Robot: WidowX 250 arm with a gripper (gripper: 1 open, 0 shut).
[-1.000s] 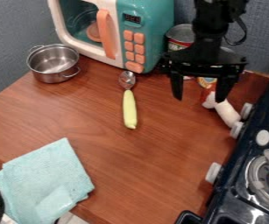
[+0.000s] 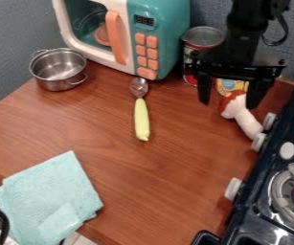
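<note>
The black gripper (image 2: 231, 89) hangs at the upper right, its two fingers apart, over a small yellow-and-red item (image 2: 233, 84) and a pale pink-white toy-like object (image 2: 242, 119) lying by the stove. A red-and-white can (image 2: 200, 41) stands behind the arm, partly hidden. Whether anything sits between the fingers is hard to tell.
A teal microwave (image 2: 154, 29) and steel pot (image 2: 58, 69) are at the back left. A corn cob with spoon (image 2: 142, 117) lies mid-counter, a folded cloth (image 2: 50, 198) at front left. The stove (image 2: 275, 191) fills the right. The central counter (image 2: 149, 182) is otherwise clear.
The gripper has moved slightly right from where it was a second ago, uncovering more of the can behind it. Other objects look unchanged.
</note>
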